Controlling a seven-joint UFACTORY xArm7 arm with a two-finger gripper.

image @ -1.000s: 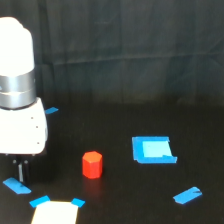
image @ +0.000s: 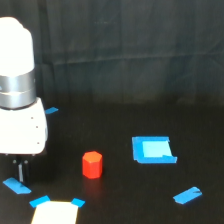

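Note:
A red, many-sided block [image: 92,165] stands on the black table, a little left of the middle of the view. My white arm with its grey band comes down at the left edge. Below its housing, the dark gripper [image: 22,168] is close to the table and clearly apart from the block, to its left. The fingers blend into the dark background, so how they stand is hidden.
Right of the block lies a pale square [image: 156,149] framed in blue tape. Another pale square [image: 56,214] with blue tape at its corners is at the bottom edge. A blue tape strip [image: 187,195] lies lower right. Bare table separates them.

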